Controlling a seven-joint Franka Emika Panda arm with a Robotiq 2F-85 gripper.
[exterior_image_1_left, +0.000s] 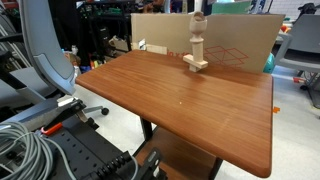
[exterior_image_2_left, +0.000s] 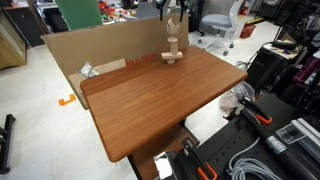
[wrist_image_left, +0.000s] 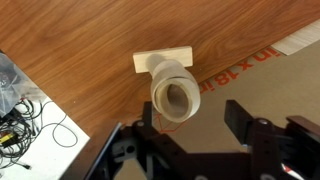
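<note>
A pale wooden stand (exterior_image_1_left: 197, 48) with an upright post and flat foot sits near the back edge of the brown table (exterior_image_1_left: 170, 90). On its top is a tan, hollow round piece (wrist_image_left: 178, 95), its opening facing the camera in the wrist view. My gripper is open, with its two dark fingers (wrist_image_left: 237, 116) on either side of the round piece's upper part. A wide gap shows on the right; on the left I cannot tell whether finger and piece touch. In exterior view 2 the gripper is seen only partly at the top edge.
A cardboard panel (exterior_image_2_left: 100, 52) stands along the table's back edge, close behind the stand. The rest of the tabletop is clear. Coiled cables (exterior_image_1_left: 30, 150) lie on the robot's base, off the table.
</note>
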